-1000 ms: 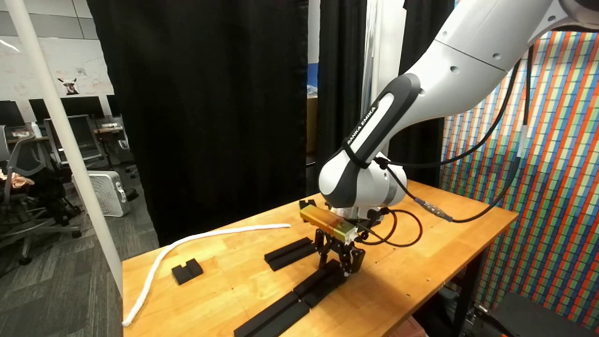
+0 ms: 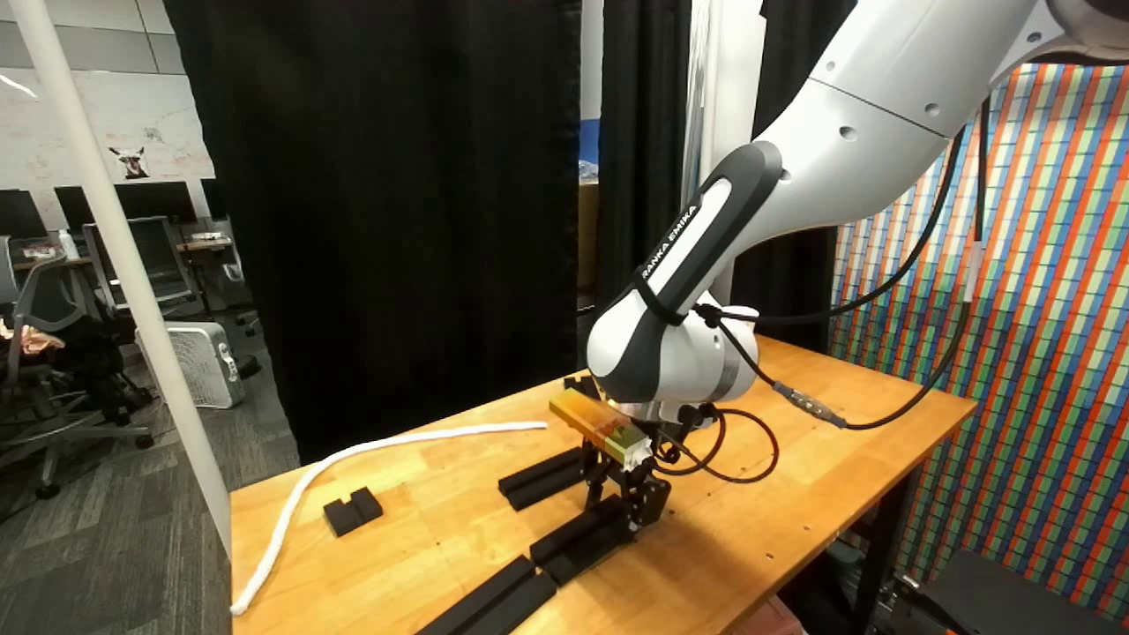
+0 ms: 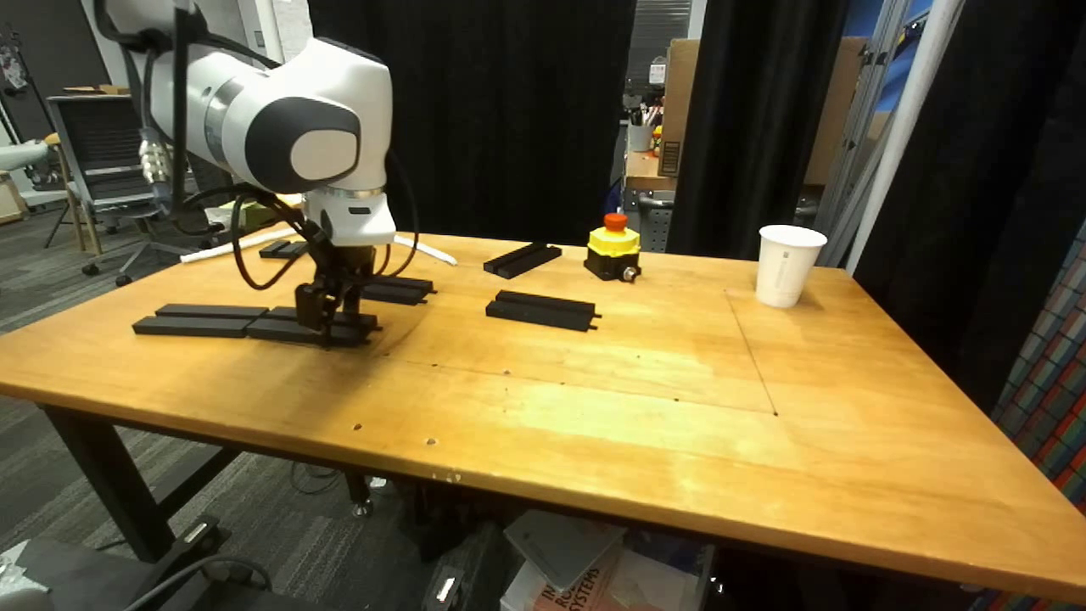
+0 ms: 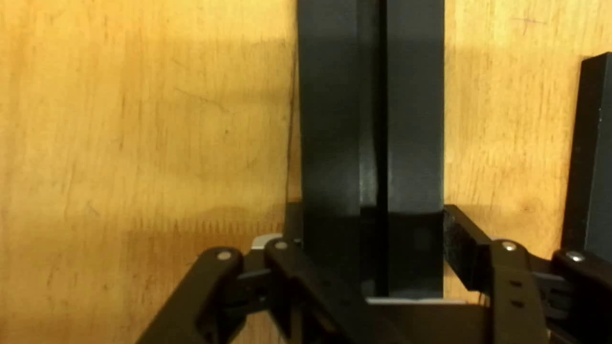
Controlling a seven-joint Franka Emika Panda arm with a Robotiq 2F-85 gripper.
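My gripper is shut on a black grooved track piece [image 4: 330,114], its fingers on either side of the piece's long edges in the wrist view. In exterior view 1 the held piece [image 2: 579,544] lies low at the table, end to end with another black track piece [image 2: 492,601]. Exterior view 2 shows the two in line as well, the held piece [image 3: 280,327] to the right of the other piece [image 3: 193,322]. At their joint I cannot tell whether they are locked together.
A parallel black piece [image 2: 534,485] lies close behind. Farther off are a short notched block [image 2: 352,511], a white rope [image 2: 360,449], two loose pieces, including one [image 3: 540,311] near the middle, a yellow-and-red button [image 3: 613,244] and a paper cup [image 3: 786,270]. The table's front right is clear.
My gripper has moved toward the lower left in exterior view 1. The held piece and the piece in front of it have shifted the same way along the table.
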